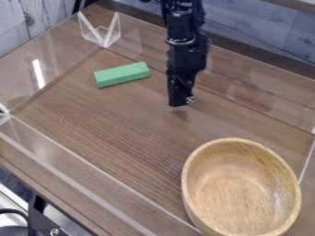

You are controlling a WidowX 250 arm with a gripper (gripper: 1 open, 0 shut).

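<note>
The black arm reaches down from the top centre to my gripper [181,98], low over the middle of the wooden table [117,147]. Whether it is open or shut, and whether anything is between its fingers, is too small and dark to tell. To its left lies a green block [122,75], apart from it. A large round wooden bowl [240,226] stands at the front right.
A clear plastic holder [101,28] stands at the back left. The table is bare across the front left and to the right of the gripper. A dark cable [15,214] shows at the lower left corner.
</note>
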